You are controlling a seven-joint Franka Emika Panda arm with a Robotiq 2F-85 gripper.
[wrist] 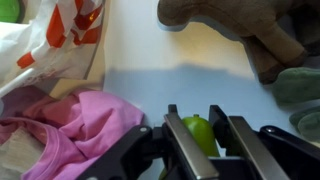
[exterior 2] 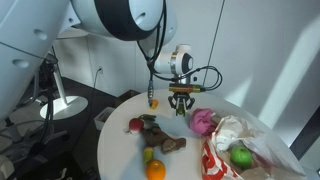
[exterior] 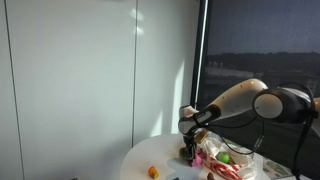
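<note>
In the wrist view my gripper has its two fingers apart on either side of a smooth green object (wrist: 201,132). Only the object's rounded top shows; how firmly the fingers touch it cannot be told. From the second exterior view, the gripper (exterior 2: 181,104) points down over the far part of the white table (exterior 2: 125,172). A pink cloth (wrist: 95,128) lies close by to the left in the wrist view. Ahead of the fingers is a brown plush toy (wrist: 235,22).
A red-and-white bag (exterior 2: 222,160) and a green apple (exterior 2: 241,157) are at the table's right. Nearer the front sit an orange (exterior 2: 155,170), a dark brown item (exterior 2: 173,144) and a red item (exterior 2: 136,124). The table's front left is bare.
</note>
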